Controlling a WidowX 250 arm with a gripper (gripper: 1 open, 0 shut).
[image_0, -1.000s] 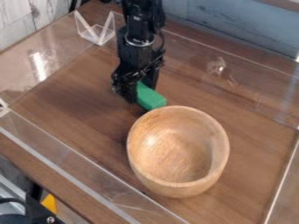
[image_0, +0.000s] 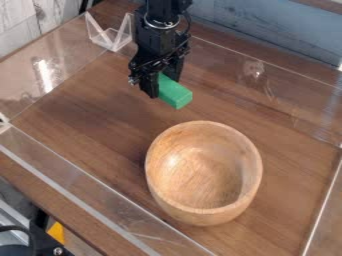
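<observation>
My black gripper (image_0: 156, 76) hangs over the upper middle of the wooden table, shut on a green block (image_0: 174, 95) that sticks out from its fingers toward the lower right. A round wooden bowl (image_0: 203, 208) stands lower right of the gripper and block, apart from them, with nothing visible inside.
A clear plastic holder (image_0: 110, 30) is at the back left. Transparent panels edge the table, with a pale blue wall (image_0: 277, 30) behind. The table (image_0: 94, 120) is bare to the left of the bowl and to its upper right.
The gripper and green block have moved up in the view, away from the bowl. The bowl stays in place.
</observation>
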